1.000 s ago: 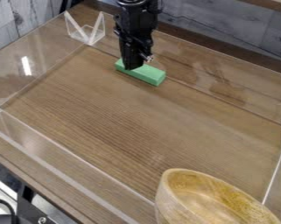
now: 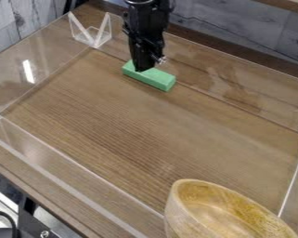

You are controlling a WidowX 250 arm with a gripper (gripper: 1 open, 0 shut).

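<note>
My black gripper (image 2: 142, 59) points down at the top centre of the camera view, its lower end over the left half of a green block (image 2: 155, 80) that lies flat on the wooden table (image 2: 138, 139). Whether the fingertips touch the block, and whether they are open or shut, is too small and dark to tell.
A large yellow bowl (image 2: 215, 216) sits at the bottom right edge. A clear plastic object (image 2: 92, 33) stands at the back left. Grey walls border the back. The middle and front of the table are otherwise clear.
The gripper has shifted very slightly over the green block. The block and the rest of the scene look the same.
</note>
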